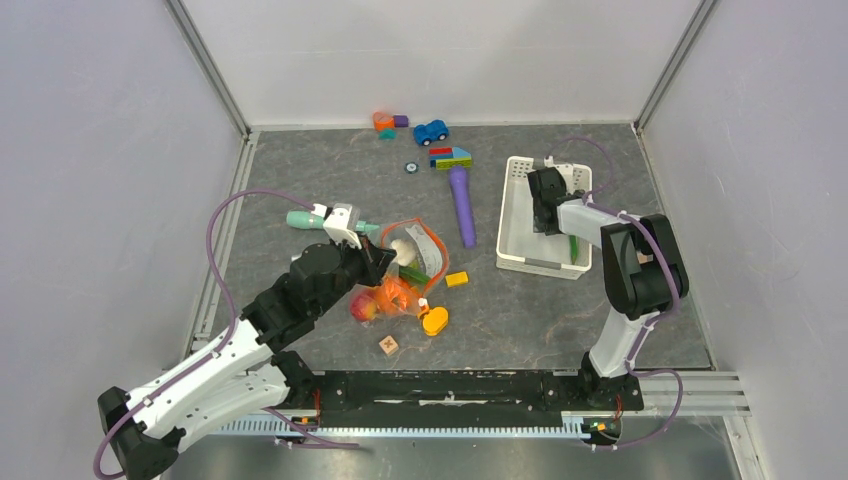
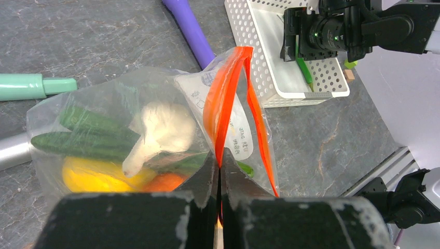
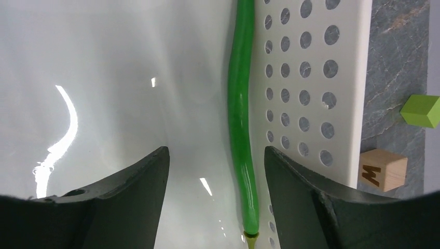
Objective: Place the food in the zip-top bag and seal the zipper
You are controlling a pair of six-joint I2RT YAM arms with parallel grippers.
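A clear zip bag with orange zipper [image 2: 228, 104] holds cucumbers [image 2: 83, 142], a white mushroom-like item [image 2: 166, 129], yellow and orange produce; the top view also shows a red fruit [image 1: 362, 306] in it. My left gripper is shut on the bag's zipper edge. Inside the white basket [image 1: 520, 258], my right gripper is down with parted fingers around a long green vegetable [image 3: 239, 114], which lies along the perforated wall, apparently not gripped.
A purple cylinder [image 1: 463, 208] lies between bag and basket. Mint bottle [image 1: 306, 220], yellow block [image 1: 457, 279], yellow heart [image 1: 435, 321], wooden cube [image 1: 389, 345] and several toys at the back surround the bag.
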